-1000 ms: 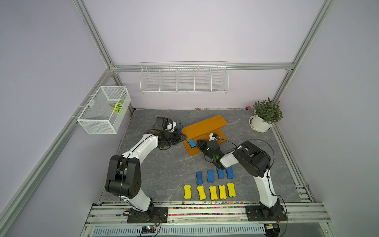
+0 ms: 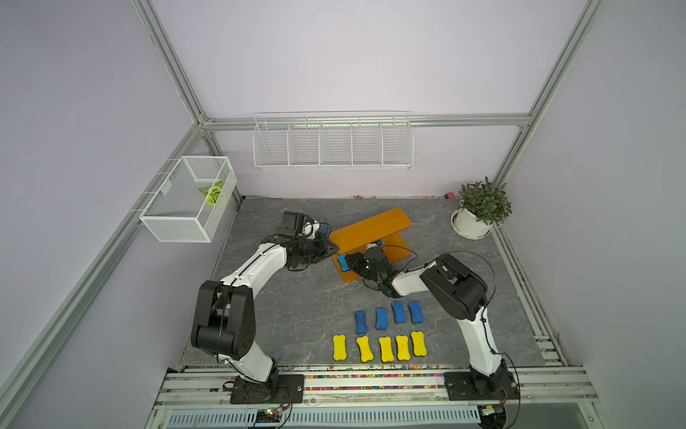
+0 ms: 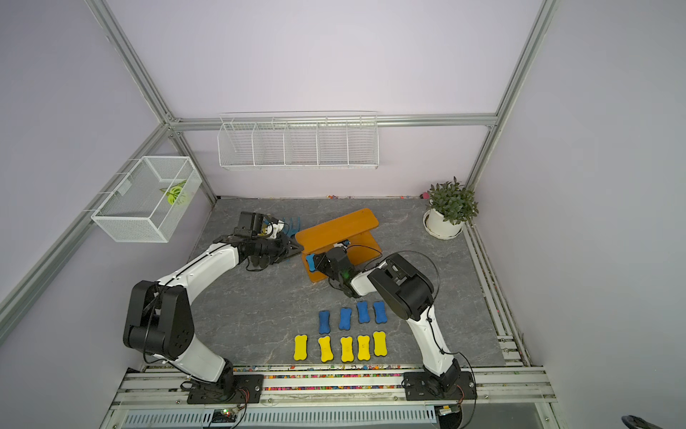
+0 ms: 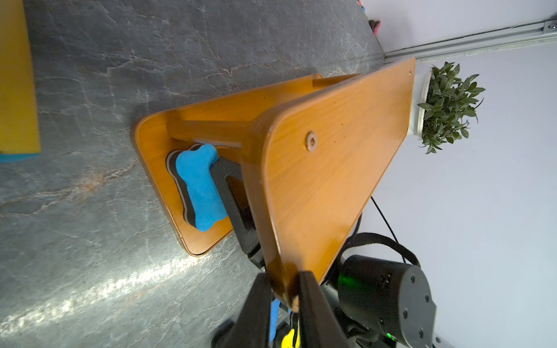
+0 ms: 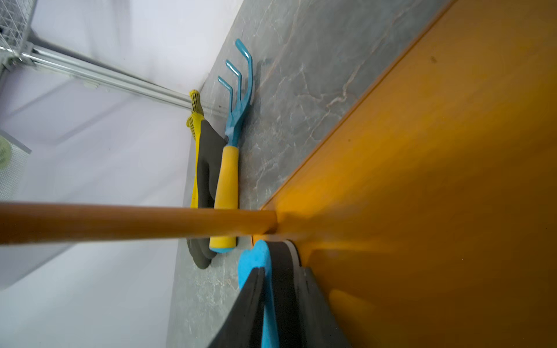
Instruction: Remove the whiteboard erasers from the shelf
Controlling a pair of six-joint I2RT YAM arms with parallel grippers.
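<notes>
An orange wooden shelf (image 2: 368, 221) stands mid-table with a blue eraser (image 4: 200, 182) on its lower board at the left end. My left gripper is shut on the shelf's top board at its left end. My right gripper reaches in under that board, its fingers on either side of the blue eraser; whether they press on it I cannot tell. A row of blue erasers (image 2: 381, 318) and a row of yellow erasers (image 2: 386, 348) lie on the front of the table.
A garden rake (image 5: 226, 179) and dark-and-yellow gloves lie behind the shelf at left. A potted plant (image 2: 482, 203) stands at back right. Wire baskets (image 2: 332, 143) hang on the walls. The table is clear right of the shelf.
My right gripper has moved left and deeper into the shelf, onto the blue eraser, which has shifted slightly left. The left arm has stayed still.
</notes>
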